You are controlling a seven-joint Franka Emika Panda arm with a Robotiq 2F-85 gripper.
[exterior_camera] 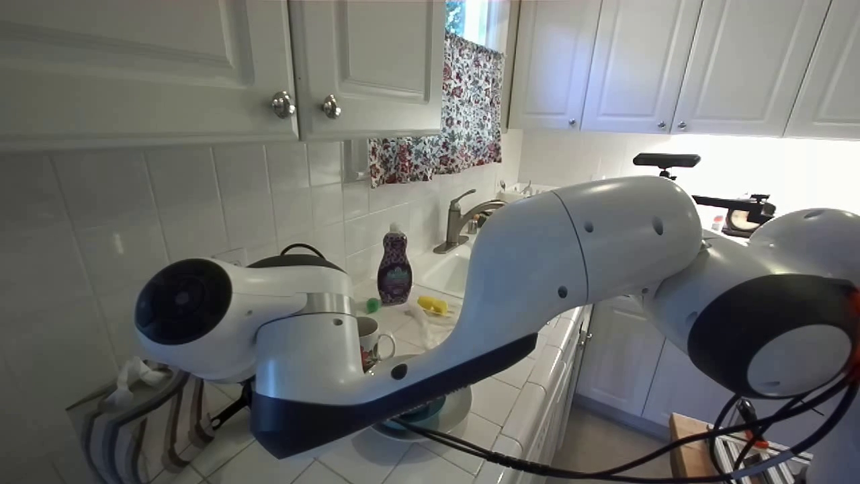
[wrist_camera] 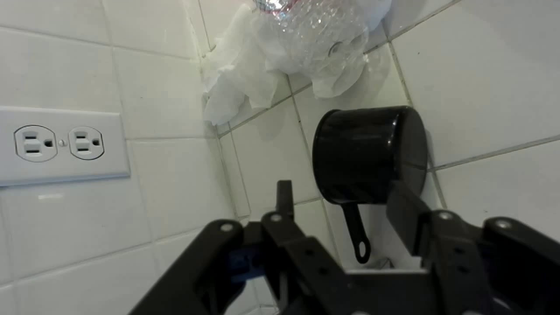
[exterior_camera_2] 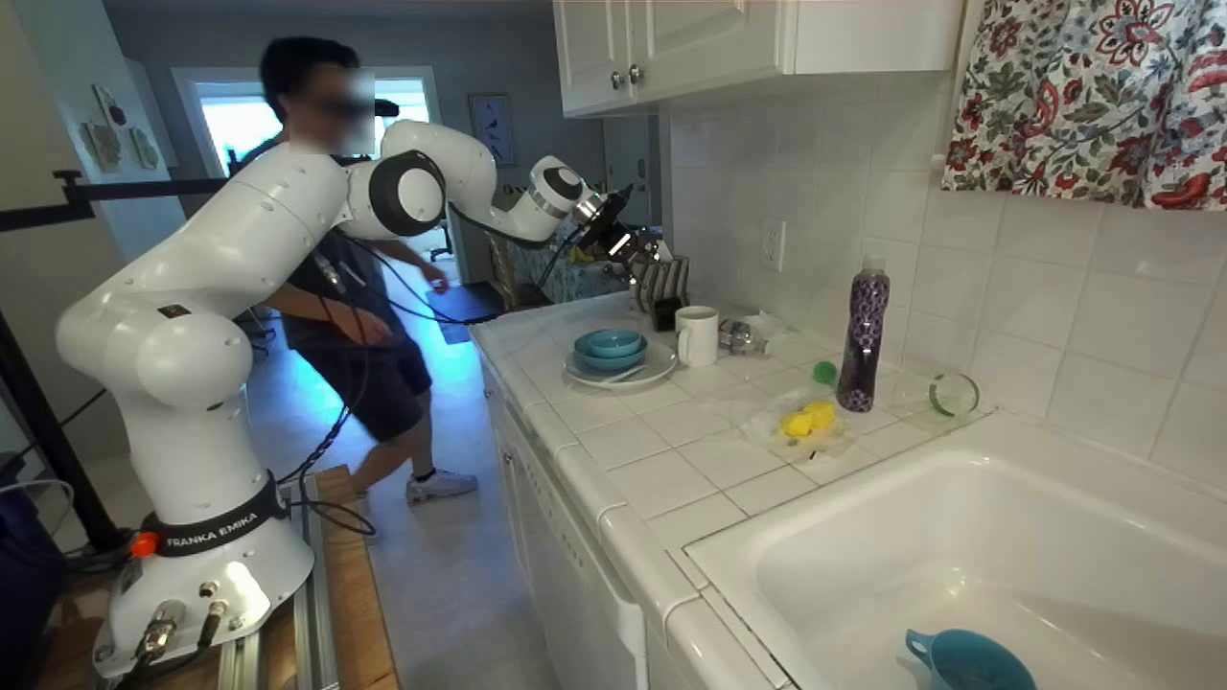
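Note:
In the wrist view a black cup with a handle [wrist_camera: 362,157] lies on its side on the white tiles. Its handle points down between my fingers. My gripper is open, one finger left of the handle and the other overlapping the cup's lower right edge in the picture. Whether that finger touches the cup, I cannot tell. Exterior view 2 has my gripper [exterior_camera_2: 636,255] above the far end of the counter, near the black cup [exterior_camera_2: 664,312]. My own arm hides the gripper in exterior view 1.
Crumpled clear plastic [wrist_camera: 325,42] and an outlet wall [wrist_camera: 63,144] border the cup. Nearby stand a white mug [exterior_camera_2: 697,335], stacked blue bowls [exterior_camera_2: 611,349] on a plate, and a striped cloth [exterior_camera_2: 663,280]. A purple bottle [exterior_camera_2: 864,333] is by the sink [exterior_camera_2: 794,563]. A person [exterior_camera_2: 380,333] stands behind the arm.

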